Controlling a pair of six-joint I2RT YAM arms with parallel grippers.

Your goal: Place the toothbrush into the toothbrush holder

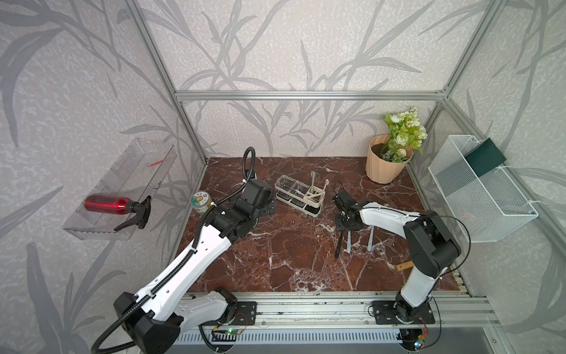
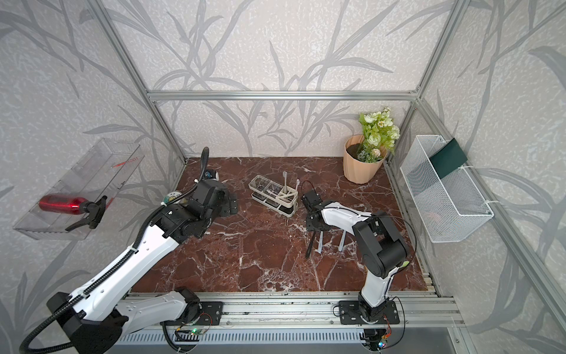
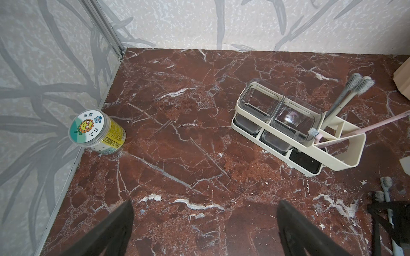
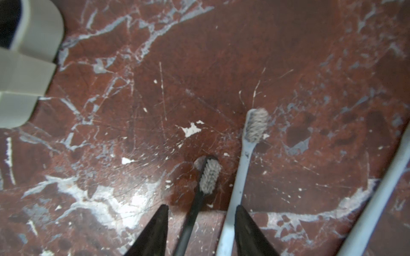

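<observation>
A black toothbrush (image 4: 194, 209) and a light grey toothbrush (image 4: 239, 179) lie on the marble table, with another pale handle (image 4: 380, 192) farther right. My right gripper is low over the black and grey ones, fingers apart on either side of the black handle, nothing visibly held. The cream toothbrush holder (image 3: 273, 140), with clear cups and a few brushes in it, stands beyond, left of that gripper. My left gripper hangs open over the table's left side, empty.
A round can (image 3: 96, 132) stands at the left edge, a flower pot (image 1: 383, 165) at the back right. Wall baskets (image 1: 471, 194) hang at both sides. The middle front of the table is clear.
</observation>
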